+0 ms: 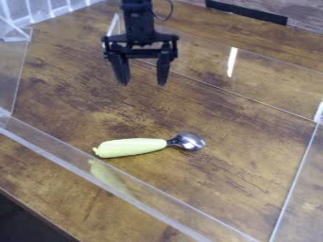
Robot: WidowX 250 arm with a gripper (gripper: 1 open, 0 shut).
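My gripper (140,68) hangs over the back part of the wooden surface, its two black fingers spread apart with nothing visible between them. In the front middle lies a pale yellow-green corn-shaped object (128,147), and at its right end is a metal spoon (190,142), touching it or joined to it as a handle; I cannot tell which.
Clear plastic walls (151,203) border the wooden work area (233,123) at the front and sides. The middle of the area is bare. A dark strip (246,11) runs along the back right.
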